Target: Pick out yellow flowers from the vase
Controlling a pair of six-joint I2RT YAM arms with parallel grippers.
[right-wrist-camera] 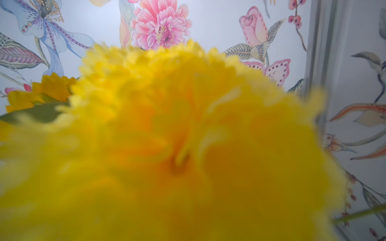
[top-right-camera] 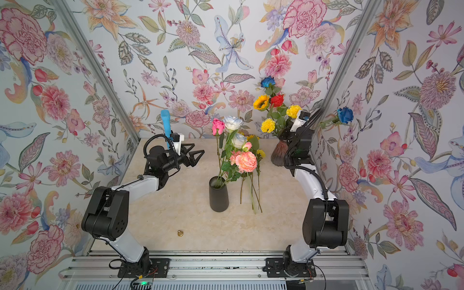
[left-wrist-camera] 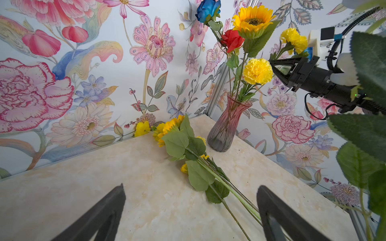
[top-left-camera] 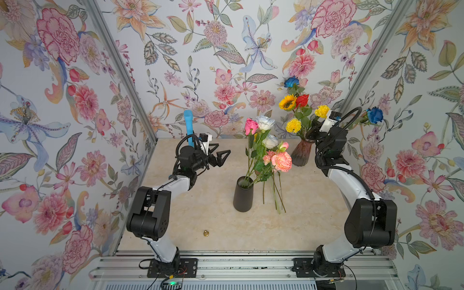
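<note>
In the left wrist view my right gripper is shut on the stem of a yellow carnation (left-wrist-camera: pixel 294 40), whose head stands just above it. That bloom (right-wrist-camera: pixel 181 140) fills most of the right wrist view and hides the fingers. The pink-grey ribbed vase (left-wrist-camera: pixel 229 124) stands upright below and left of the gripper. It holds a second yellow carnation (left-wrist-camera: pixel 258 71), a sunflower (left-wrist-camera: pixel 253 22), a red rose (left-wrist-camera: pixel 232 41) and a blue rose (left-wrist-camera: pixel 207 10). Whether the held stem's lower end is inside the vase is hidden. My left gripper stands open and empty.
Cut yellow flowers (left-wrist-camera: pixel 170 127) with long stems lie on the table left of the vase. A dark vase (top-left-camera: pixel 243 198) of pink and white flowers stands mid-table. A blue flower (top-left-camera: pixel 374 115) juts out at right. The front table is clear but for a small brass object (top-left-camera: pixel 206 233).
</note>
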